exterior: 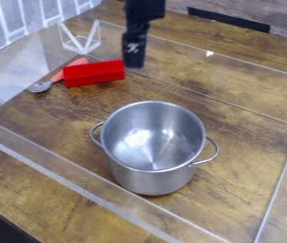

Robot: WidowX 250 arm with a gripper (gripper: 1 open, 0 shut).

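Observation:
A black gripper (135,49) hangs at the top of the camera view, blurred, above and right of a red block (93,73) on the wooden table. Its fingers are too blurred to make out clearly. A large steel pot (151,152) with two handles stands empty in the front middle.
A small utensil with a metal head (41,86) and a reddish handle lies left of the red block. A white object (80,40) stands behind them. Clear plastic edging borders the work area. The table right of the pot is clear.

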